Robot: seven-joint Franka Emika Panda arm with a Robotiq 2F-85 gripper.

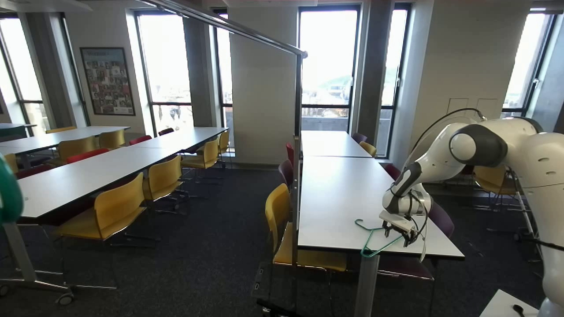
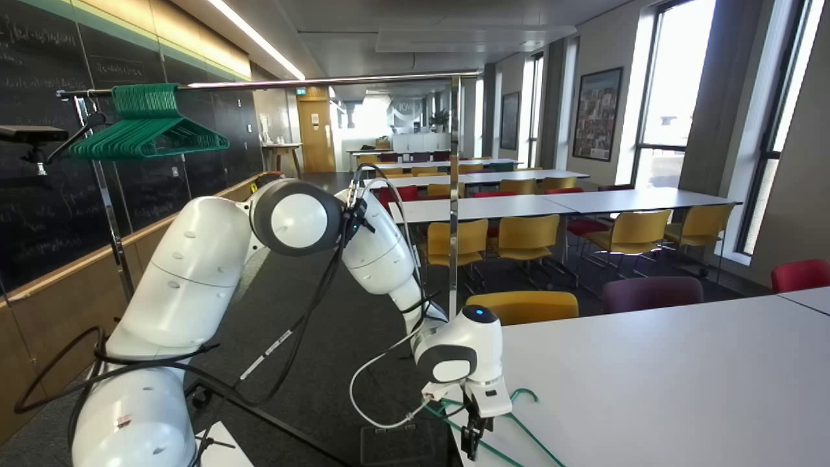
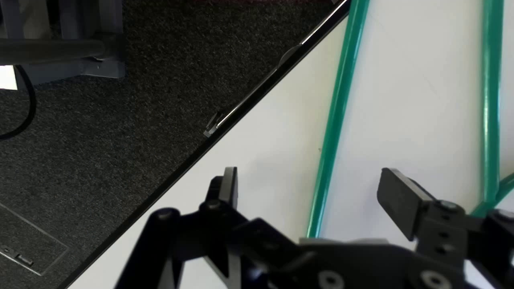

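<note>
A green hanger (image 1: 369, 244) lies on the near end of the white table, its hook (image 2: 526, 392) pointing across the tabletop and one corner reaching over the near edge. Above it my gripper (image 1: 396, 236) points down, fingers open. In the wrist view one green bar (image 3: 333, 127) of the hanger runs between the two spread fingers, touching neither pad. A second bar (image 3: 490, 96) passes to the right of the right finger (image 3: 400, 202). Exterior view 2 shows the gripper (image 2: 472, 441) low over the hanger, partly covering it.
The table's dark edge (image 3: 192, 159) runs close beside the left finger, with carpet below. A metal rack (image 2: 311, 81) carries several green hangers (image 2: 152, 132), and its upright post (image 1: 298, 158) stands left of the table. Most of the white tabletop (image 1: 338, 185) is bare.
</note>
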